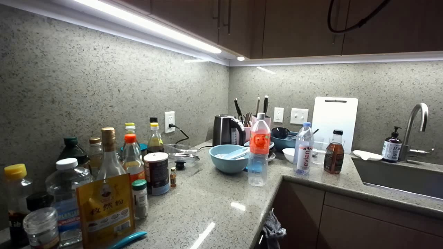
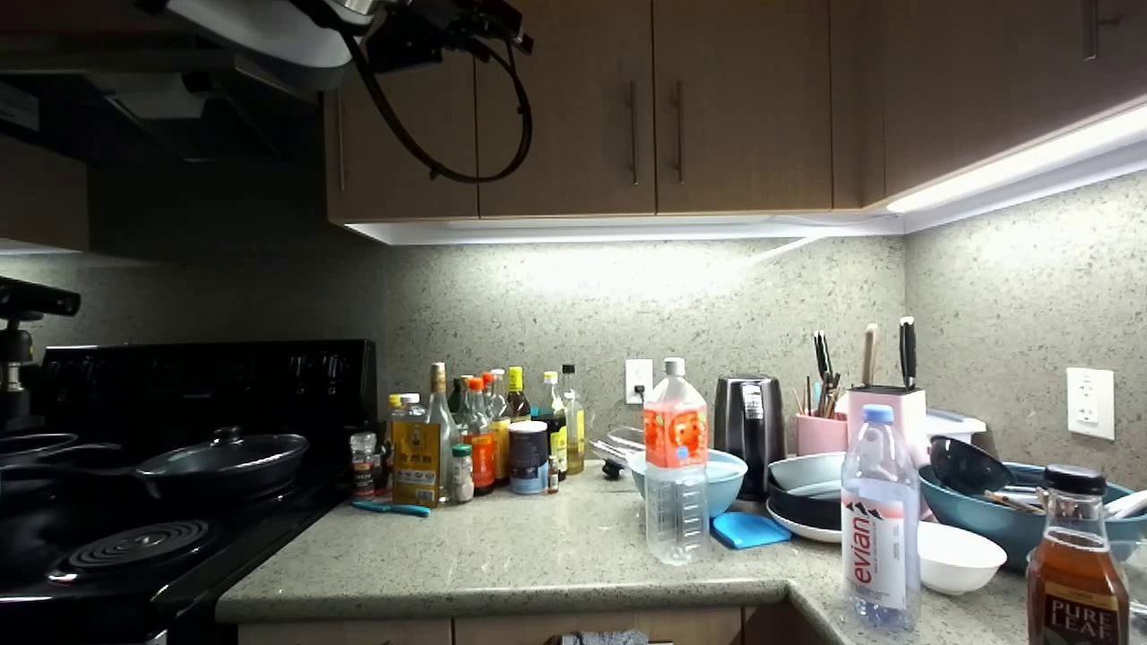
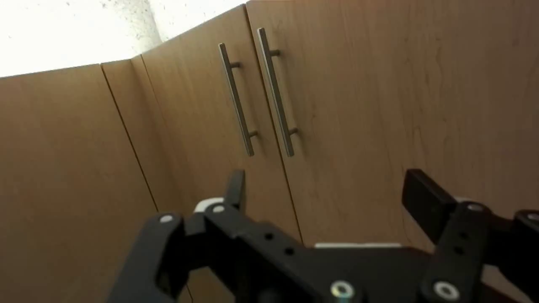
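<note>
My gripper is open in the wrist view, its dark fingertips wide apart with nothing between them. Beyond it are closed wooden cabinet doors, with two metal handles [image 3: 275, 91] side by side. High in exterior view 2, the arm [image 2: 280, 38] hangs in front of the upper cabinets, far above the counter; its fingertips are not clear there. On the counter below stand a red-labelled clear bottle [image 2: 675, 505], an evian bottle [image 2: 876, 537] and a Pure Leaf tea bottle [image 2: 1075, 559], all upright.
Sauce bottles and a yellow pouch [image 1: 106, 211] crowd the counter's left side. A blue bowl [image 1: 228, 164] and a kettle [image 1: 224, 130] stand farther back. The sink [image 1: 394, 176] lies at right, the stove [image 2: 140, 537] at left. Mid-counter is mostly clear.
</note>
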